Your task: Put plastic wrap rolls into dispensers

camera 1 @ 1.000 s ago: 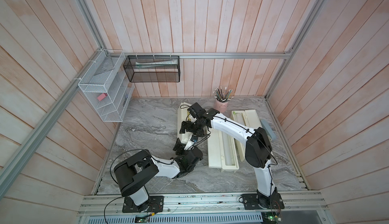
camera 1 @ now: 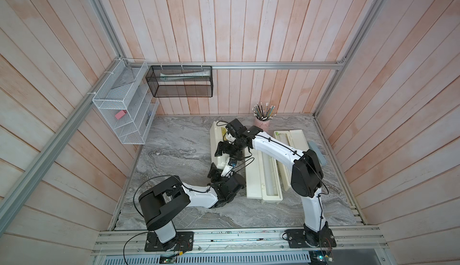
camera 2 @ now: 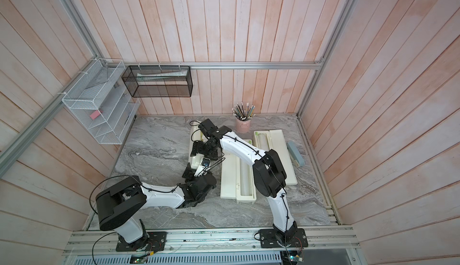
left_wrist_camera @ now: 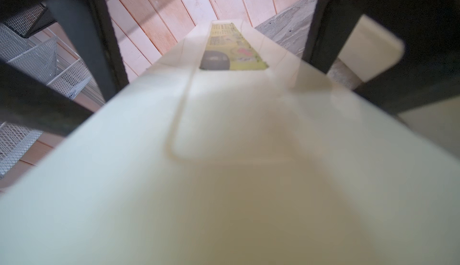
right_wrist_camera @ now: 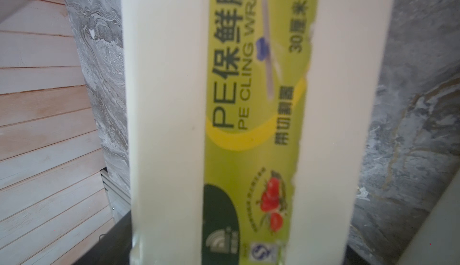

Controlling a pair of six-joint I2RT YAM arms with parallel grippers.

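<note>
A white cling wrap dispenser with a green PE CLING WRAP label fills the right wrist view and lies lengthwise at the middle left of the other boxes. My left gripper stands open around its near end, a finger to each side. My right gripper is over the same box; its fingertips are mostly hidden, so its opening is unclear. An open dispenser with a long, pale trough lies to the right, and another open one sits behind my right arm.
A pink pencil cup stands at the back. A blue-grey object lies at the far right. A black wire basket and white wire shelves hang on the walls. The counter's left part is clear.
My left arm has moved slightly right and up along the view. My right gripper has shifted a little rightward and up. The other objects have not visibly moved.
</note>
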